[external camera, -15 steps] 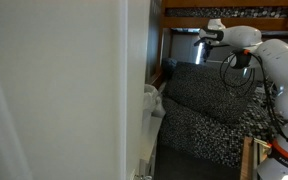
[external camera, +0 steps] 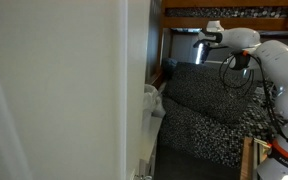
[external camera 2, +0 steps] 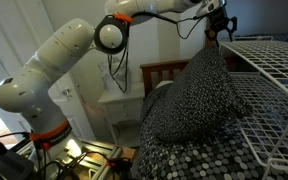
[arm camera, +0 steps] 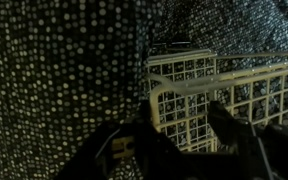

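Observation:
A dark cloth with pale dots (external camera 2: 194, 100) hangs in a peaked heap against a white wire rack (external camera 2: 269, 48). My gripper (external camera 2: 222, 32) is above the cloth's peak, close to the rack's top corner. In the wrist view, the dark fingers (arm camera: 224, 122) stand apart on either side of my gripper's (arm camera: 180, 125) gap. The rack's rounded corner (arm camera: 162, 98) shows beyond that gap, while dotted cloth (arm camera: 64, 70) fills the left side. Nothing is clearly held between the fingertips, though the dim light hides their contact with cloth or wire.
A white cabinet (external camera 2: 119, 112) and a wooden frame (external camera 2: 164, 72) stand behind the cloth. Wire shelves occupy the right side. In exterior view 1, a large white panel (external camera: 59, 90) blocks the left half.

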